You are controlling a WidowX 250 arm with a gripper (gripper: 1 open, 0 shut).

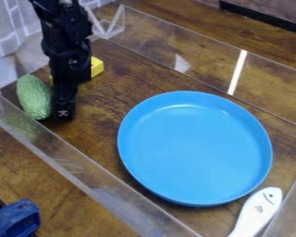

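Observation:
My black gripper [60, 96] hangs low at the upper left, its fingertips beside a green cabbage-like object [33, 95] and partly in front of it. The fingers look parted, though they are dark and hard to separate. A yellow block [93, 67] lies just behind the gripper, partly hidden by it.
A large blue plate [194, 143] fills the right middle. A white fish-like utensil [255, 215] lies at the bottom right, a blue object [12, 220] at the bottom left. Clear walls run along the edges. Bare wood shows above the plate.

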